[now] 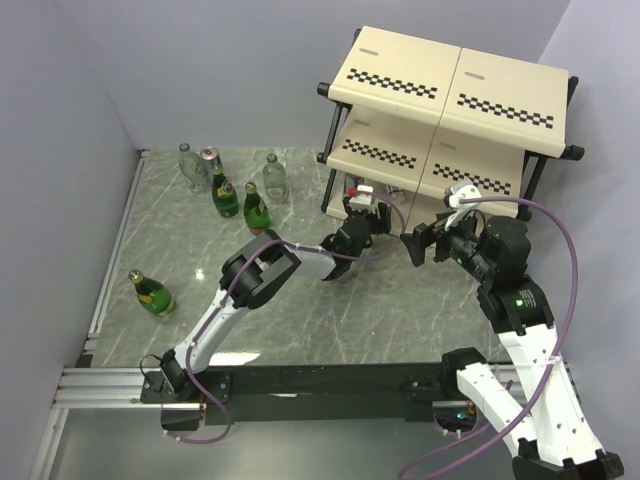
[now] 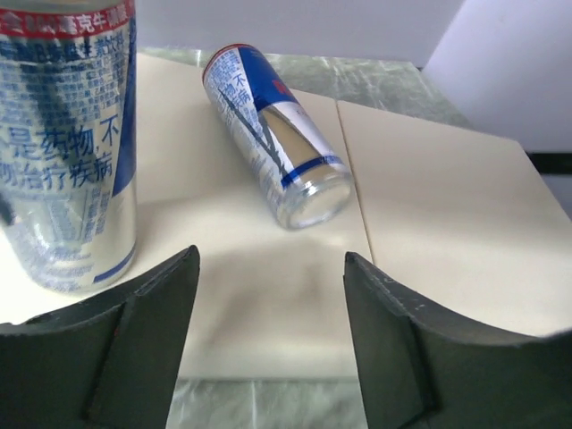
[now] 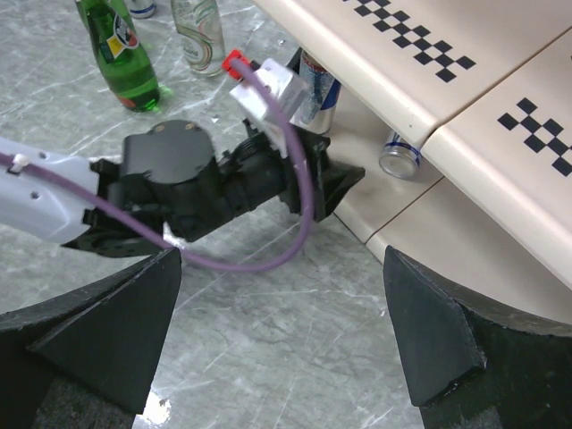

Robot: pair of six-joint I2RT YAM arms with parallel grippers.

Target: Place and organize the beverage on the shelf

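Observation:
My left gripper (image 1: 368,212) is at the bottom shelf; in the left wrist view its fingers stand apart with nothing between them. An upright blue-silver can (image 2: 67,143) stands just beyond its left finger, and a second can (image 2: 275,134) lies on its side farther back, also seen under the upper shelf (image 3: 399,159). My right gripper (image 1: 428,240) hangs open in front of the shelf's right half, empty.
Green bottles (image 1: 225,195), clear bottles (image 1: 275,180) and a can (image 1: 211,158) stand on the marble table's left side, with another green bottle (image 1: 152,292) nearer the front. The middle tier (image 1: 390,140) and top tier (image 1: 400,60) show no items.

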